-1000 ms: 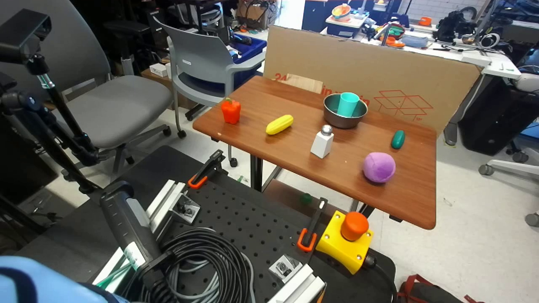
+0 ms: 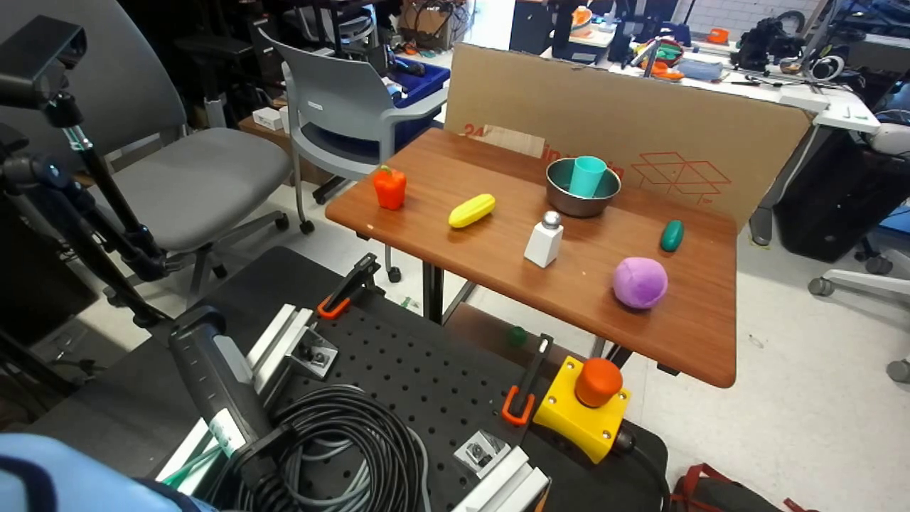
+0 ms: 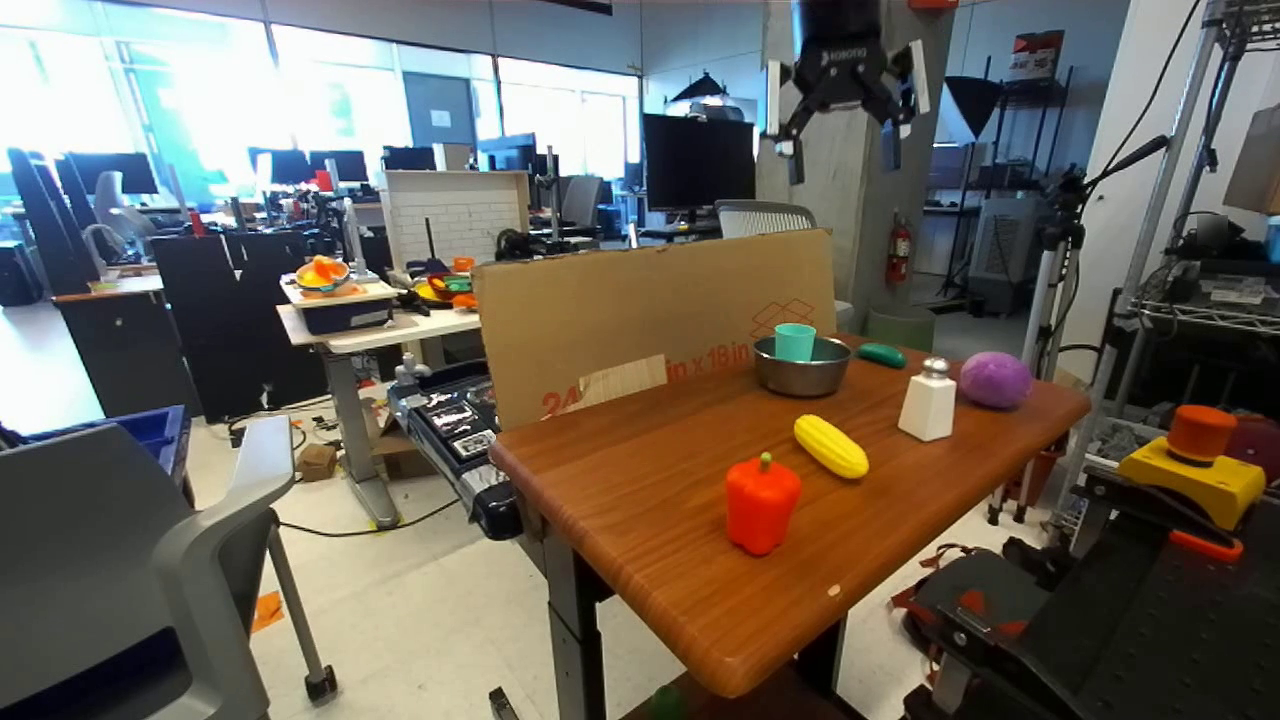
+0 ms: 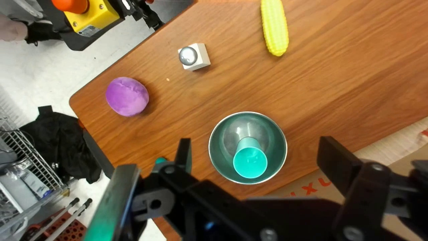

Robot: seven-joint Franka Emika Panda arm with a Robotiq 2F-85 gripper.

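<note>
My gripper (image 3: 845, 162) hangs high above the table with its fingers wide apart and nothing between them. In the wrist view a metal bowl (image 4: 277, 134) lies below the gap, and a teal cup (image 4: 249, 158) leans inside it. Beyond the bowl are a white shaker (image 4: 202, 56) with a metal top, a purple ball (image 4: 127, 96) and a yellow corn cob (image 4: 275, 28). A dark green object (image 2: 672, 235) lies at the table's right end, mostly hidden by the gripper in the wrist view. The red pepper (image 3: 762, 504) stands upright at the other end.
A cardboard panel (image 2: 614, 111) stands along the far edge of the wooden table (image 2: 478, 264). The yellow box with the orange button (image 2: 589, 401) sits on the black bench in front. Bare tabletop lies between the pepper, the corn and the bowl.
Part of the dark gripper now shows at the top of exterior view 1, where it was absent a second ago. The objects on the table have not moved.
</note>
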